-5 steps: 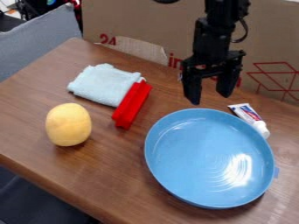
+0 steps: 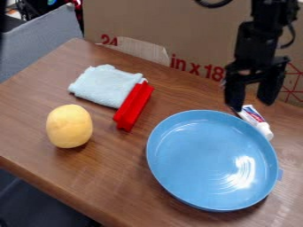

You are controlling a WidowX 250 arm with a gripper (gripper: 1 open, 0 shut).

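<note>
The black gripper (image 2: 252, 92) hangs open at the upper right, its fingers spread over a white tube with red and blue print (image 2: 253, 122), which lies at the back edge of a large blue plate (image 2: 211, 161). Whether the fingers touch the tube cannot be told.
A light blue folded cloth (image 2: 104, 85) and a red object (image 2: 133, 107) lie at the back left. A yellow round object (image 2: 69, 127) sits at the left. A cardboard box (image 2: 154, 27) stands behind. The table's middle left is fairly clear.
The gripper has moved to the right from above the plate's back to over the tube. The objects on the table look unmoved.
</note>
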